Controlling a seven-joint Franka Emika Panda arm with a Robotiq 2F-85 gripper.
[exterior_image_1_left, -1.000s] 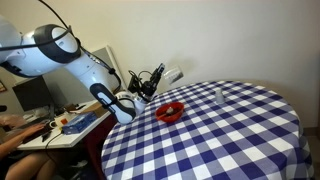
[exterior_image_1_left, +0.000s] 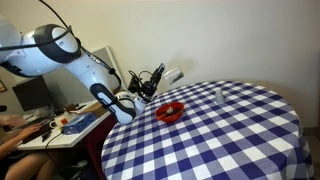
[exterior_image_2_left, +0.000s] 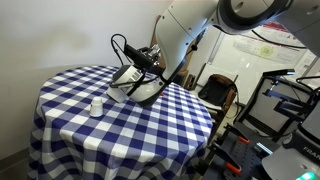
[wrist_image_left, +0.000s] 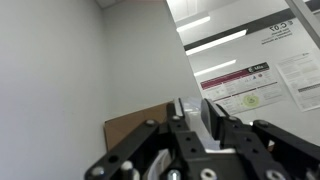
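Note:
My gripper (exterior_image_1_left: 160, 73) is raised over the table's far left part, shut on a pale cup (exterior_image_1_left: 173, 76) that is tipped on its side. Below and slightly right of the gripper, a red bowl (exterior_image_1_left: 169, 112) rests on the cloth with something light inside, too small to make out. In the wrist view the gripper points toward the wall, with a whitish surface (wrist_image_left: 196, 124) showing between its dark fingers. The arm hides much of this area in exterior view 2, and I cannot make out the bowl there.
A second white cup (exterior_image_1_left: 220, 95) stands upright on the blue-checked table (exterior_image_1_left: 215, 140), well apart from the bowl; in exterior view 2 this white cup (exterior_image_2_left: 97, 107) is near the left. The front and right of the table are clear. A desk with a monitor (exterior_image_1_left: 33, 95) lies beyond the left edge.

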